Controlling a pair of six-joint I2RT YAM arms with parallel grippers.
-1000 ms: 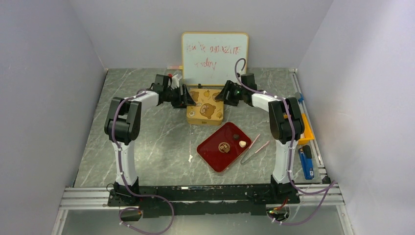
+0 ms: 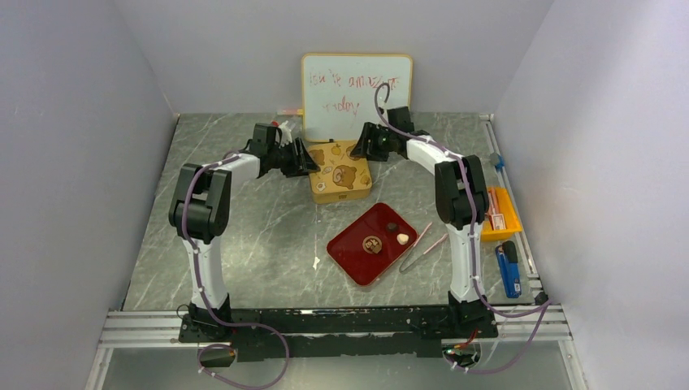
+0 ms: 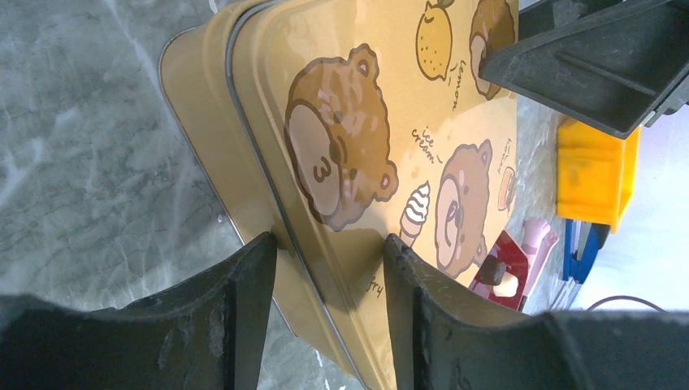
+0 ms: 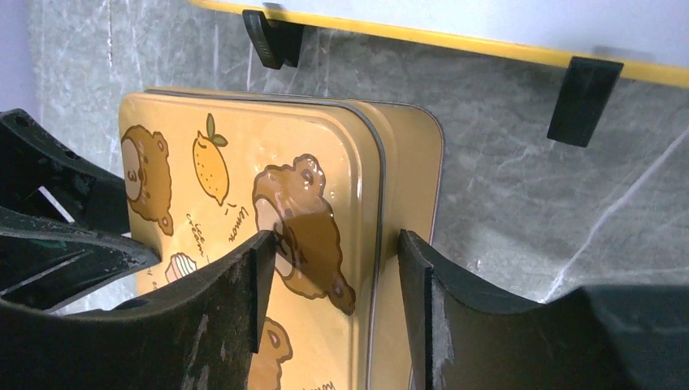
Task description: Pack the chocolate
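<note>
A yellow tin box (image 2: 340,175) with bear pictures sits below the whiteboard, its lid (image 3: 439,122) on it. At its left side, my left gripper has its fingers apart around the lid's rim and seam; whether both pads press on it I cannot tell. My right gripper is at the opposite end, fingers spread over the lid's edge. On a red tray (image 2: 349,248) in front lie a round piece (image 2: 372,244), a dark piece (image 2: 392,227) and a pale piece (image 2: 402,238).
The whiteboard (image 2: 357,93) stands directly behind. Pink-handled tongs (image 2: 418,252) lie right of the tray. A yellow bin (image 2: 504,213) and blue tool (image 2: 509,272) are at the right edge. The left front of the table is clear.
Both grippers and the box have shifted slightly back toward the whiteboard, the right arm moving a little more.
</note>
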